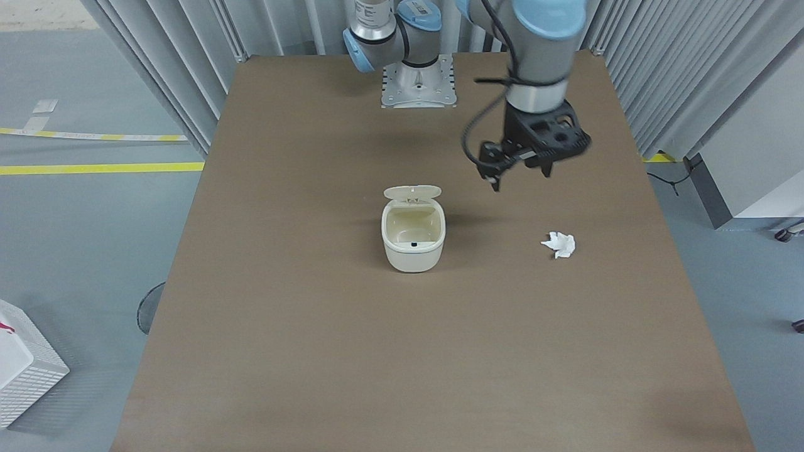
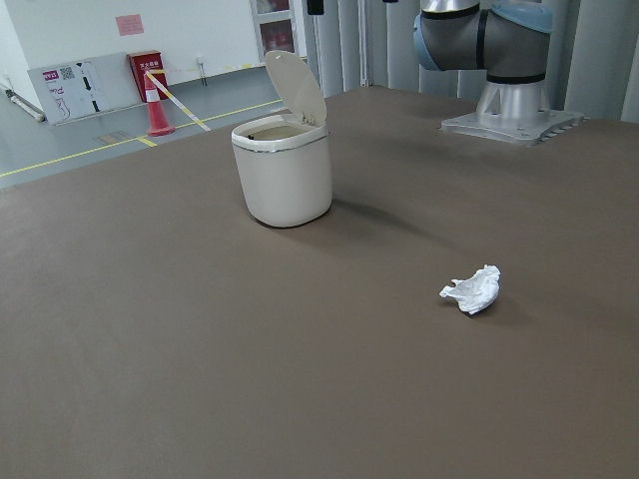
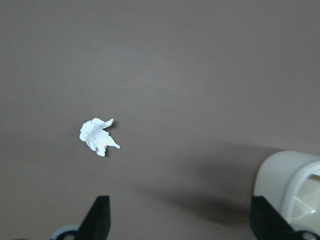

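Observation:
A small white bin [image 1: 412, 248] with its lid raised stands on the brown table, also seen in the left view [image 2: 285, 185] and at the lower right of the wrist view [image 3: 277, 180]. A crumpled white paper [image 1: 558, 242] lies to its right, visible in the left view [image 2: 471, 290] and the wrist view [image 3: 97, 135]. My gripper [image 1: 521, 179] hangs above the table behind and between bin and paper, with its fingers open. In the wrist view the gripper has nothing between its fingers.
The brown table [image 1: 422, 354] is otherwise clear around both objects. The arm's base plate [image 1: 418, 98] is at the back edge, before grey curtains. A white box [image 1: 22, 361] stands on the floor at left.

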